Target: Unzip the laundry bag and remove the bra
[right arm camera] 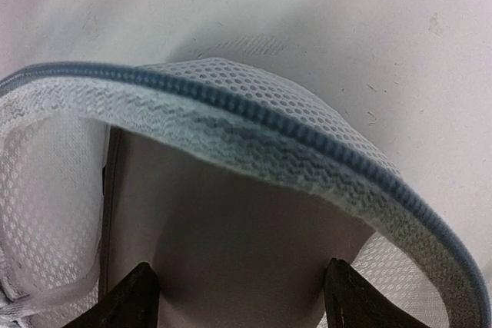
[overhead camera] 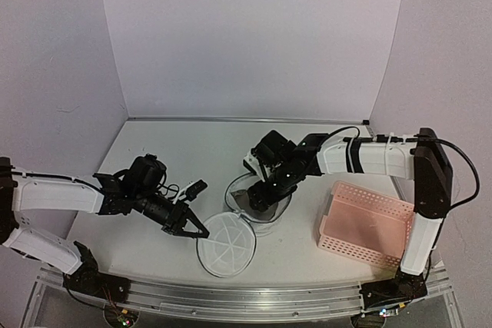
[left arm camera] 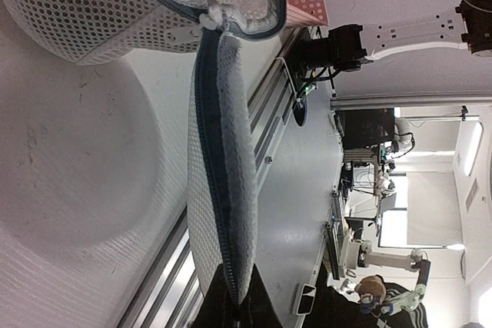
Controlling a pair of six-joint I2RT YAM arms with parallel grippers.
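The white mesh laundry bag (overhead camera: 268, 227) stands unzipped on the table, its round lid (overhead camera: 226, 245) folded out toward the front left. My left gripper (overhead camera: 205, 234) is shut on the lid's edge; in the left wrist view the blue zipper rim (left arm camera: 217, 167) runs down between its fingertips. Inside the bag lies the grey-brown bra (overhead camera: 242, 200), which fills much of the right wrist view as smooth cloth (right arm camera: 231, 220). Over that cloth my right gripper is open within the bag's mouth, a finger on either side. Whether its tips touch the cloth, I cannot tell.
A pink perforated basket (overhead camera: 367, 224) stands empty on the right of the table. Bare table lies behind the bag and at the left. A metal rail (overhead camera: 238, 297) runs along the front edge.
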